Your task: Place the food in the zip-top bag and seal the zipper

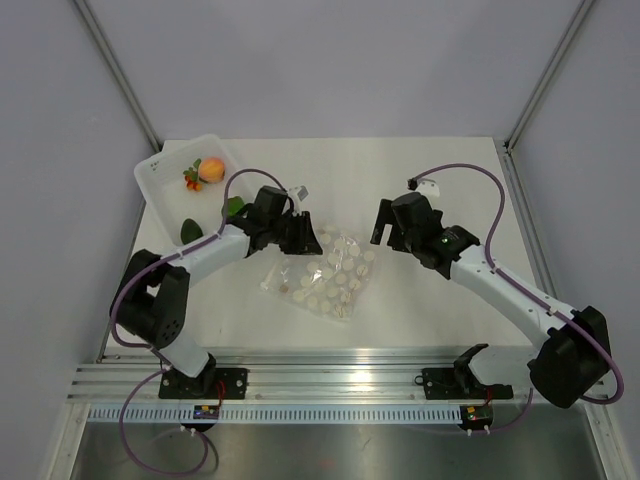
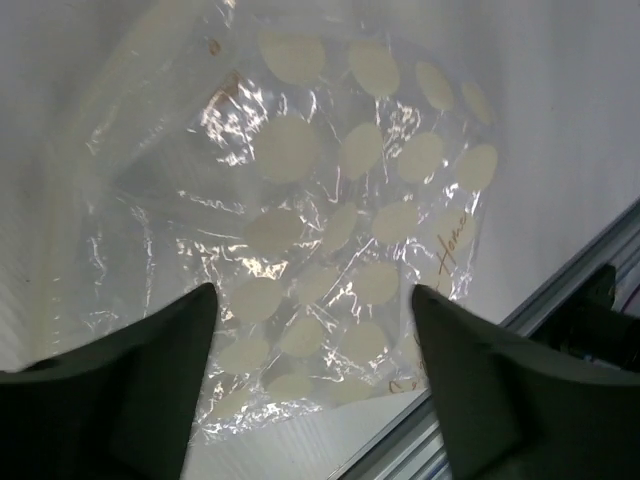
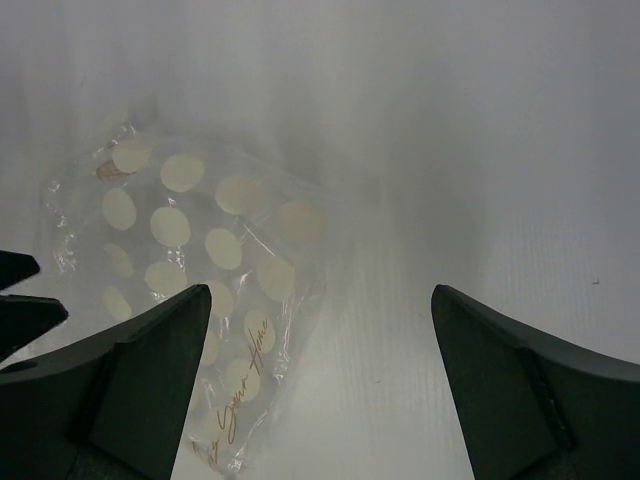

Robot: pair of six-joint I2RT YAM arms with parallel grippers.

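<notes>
The clear zip top bag (image 1: 345, 285) with pale dots lies flat on the table, its contents none that I can see. Above its upper left part hovers my left gripper (image 1: 303, 236); its blurred fingers (image 2: 165, 345) stand apart in the left wrist view, with only bag surface showing beyond. To the bag's right, my right gripper (image 1: 387, 234) is open and empty. The food rests in a white bin (image 1: 150, 190) at the back left: a peach (image 1: 211, 170), a red bunch (image 1: 192, 179), a dark avocado (image 1: 190, 231) and a green item (image 1: 235, 205) partly behind the left arm.
Bare white table (image 1: 450, 300) spreads behind, right and in front of the bag. A metal rail (image 1: 330, 365) borders the front. In the right wrist view, the left gripper's fingertips (image 3: 30, 318) intrude at the left edge, so both grippers are fairly close together.
</notes>
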